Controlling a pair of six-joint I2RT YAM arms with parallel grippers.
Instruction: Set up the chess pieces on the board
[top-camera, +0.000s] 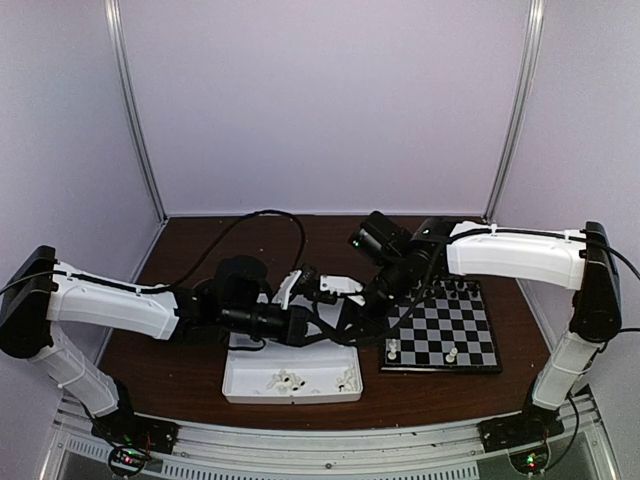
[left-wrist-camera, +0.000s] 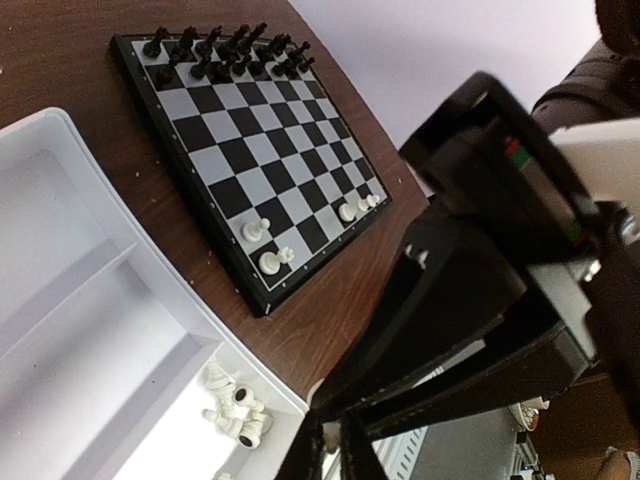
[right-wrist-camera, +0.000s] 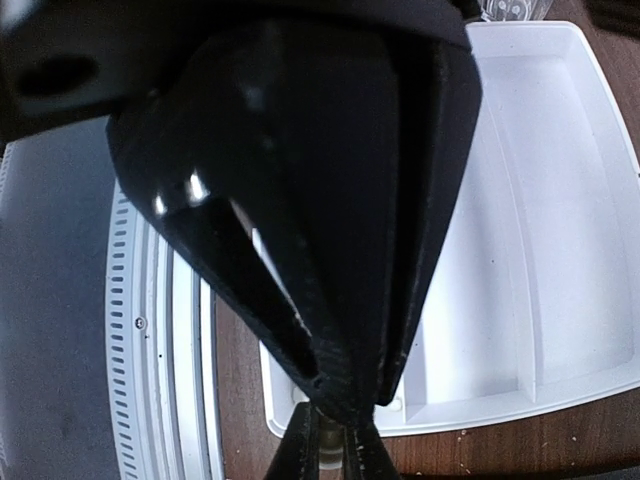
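My two grippers meet tip to tip over the white tray (top-camera: 290, 392). My right gripper is shut on a pale chess piece, partly hidden by the fingers. My left gripper is at that piece, its fingertips either side of something pale; whether they grip it is unclear. Loose white pieces (left-wrist-camera: 240, 395) lie in a tray compartment. The chessboard (top-camera: 465, 330) holds black pieces (left-wrist-camera: 200, 68) along the far end in the left wrist view, and several white pieces (left-wrist-camera: 270, 262) along the near end.
Bare brown table (top-camera: 200, 390) surrounds the tray and board. Walls close the back and sides, and a metal rail runs along the front edge. The arms cover the tray's back part.
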